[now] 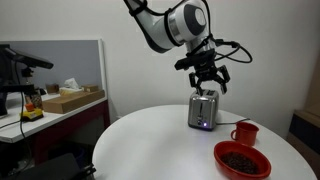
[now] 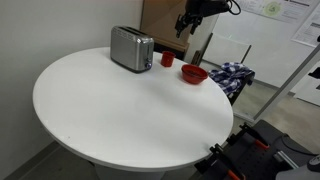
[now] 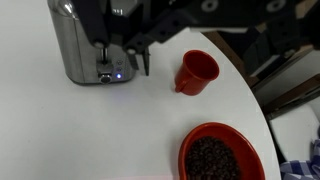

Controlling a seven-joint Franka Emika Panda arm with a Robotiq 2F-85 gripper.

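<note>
My gripper (image 1: 208,85) hangs open above the silver toaster (image 1: 203,112), its fingers spread with nothing seen between them. In the wrist view the fingers (image 3: 144,62) overlap the toaster (image 3: 85,45), whose lever and small blue light show. A red mug (image 3: 197,71) stands upright on the table to the toaster's right. Nearer the table's edge sits a red bowl (image 3: 188,153) holding many small dark pieces (image 3: 212,160). From the second exterior view, my gripper (image 2: 185,31) is high over the far part of the table, clear of the mug (image 2: 168,59) and bowl (image 2: 184,73).
The round white table (image 2: 110,110) is bare across its front and left. A cord (image 1: 232,122) runs from the toaster behind the mug. Blue checkered cloth (image 2: 233,78) lies beyond the table's edge. A side shelf (image 1: 60,112) holds boxes and tools.
</note>
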